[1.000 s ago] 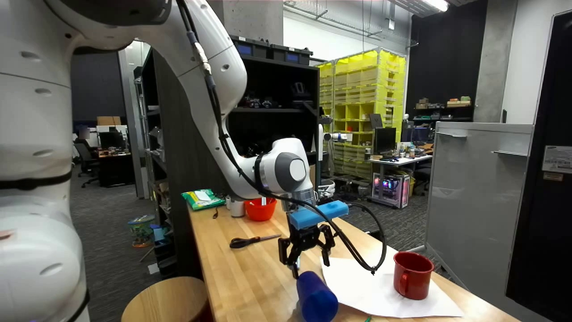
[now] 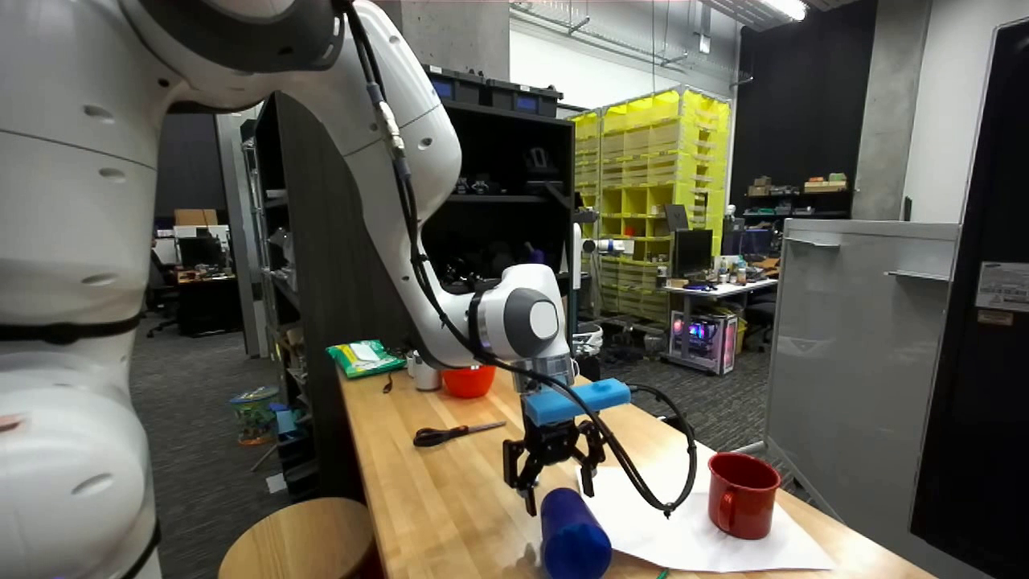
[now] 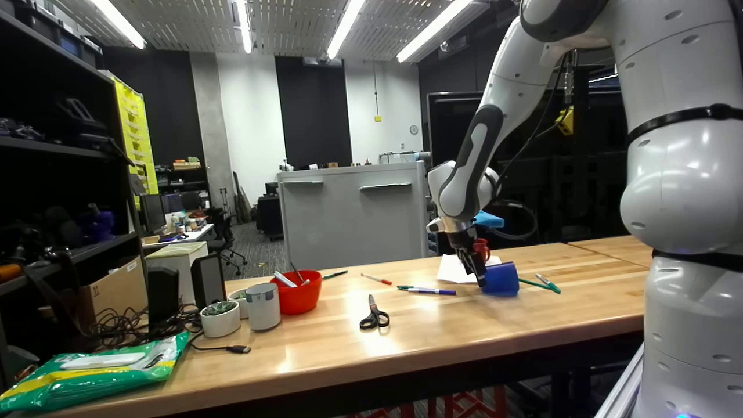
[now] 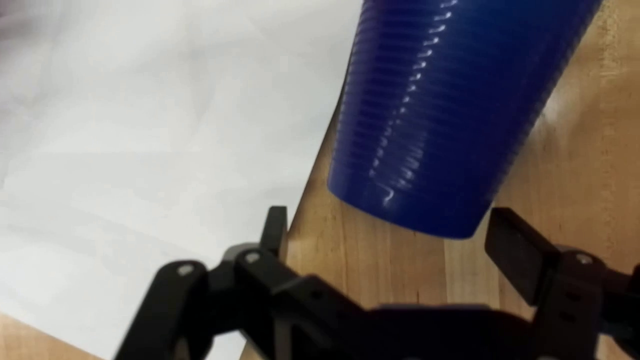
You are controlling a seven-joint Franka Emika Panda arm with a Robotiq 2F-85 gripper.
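Note:
A dark blue ribbed cup (image 4: 444,108) lies on its side on the wooden table, its narrow base toward my gripper in the wrist view. The fingers stand wide apart, one finger (image 4: 276,228) left of the base and the other (image 4: 510,249) to its right. Bare wood shows between the fingers, and the cup is not gripped. From exterior view 1, the gripper (image 2: 559,490) is low over the table, right at the near end of the cup (image 2: 575,540). A red mug (image 2: 743,497) stands upright on white paper (image 2: 666,535) beside it.
Pens, including a purple one (image 3: 435,291), and scissors (image 3: 374,317) lie on the table. A red bowl (image 3: 299,296) and a grey-white cup (image 3: 264,306) stand farther along, near a green packet (image 3: 104,376). Open tabletop surrounds the scissors.
My gripper has come down and slightly right in exterior view 1, toward the cup's end. The blue cup has shifted slightly right. The fingers remain open.

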